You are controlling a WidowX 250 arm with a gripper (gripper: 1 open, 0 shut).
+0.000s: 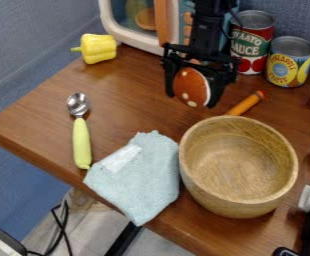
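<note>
The black gripper (195, 86) hangs over the back middle of the wooden table, holding an orange-brown round object (191, 86) with a pale band between its fingers. Below and to the right of it, a wooden bowl (238, 170) stands empty, with an orange crayon (245, 104) behind it. A folded light-blue cloth (134, 185) lies left of the bowl.
A spoon with a pale green handle (82, 140) lies at the left. A yellow pepper (96, 48), tomato can (251, 45), yellow-labelled can (289, 65) and toy kitchen (131, 20) line the back. The middle-left tabletop is clear.
</note>
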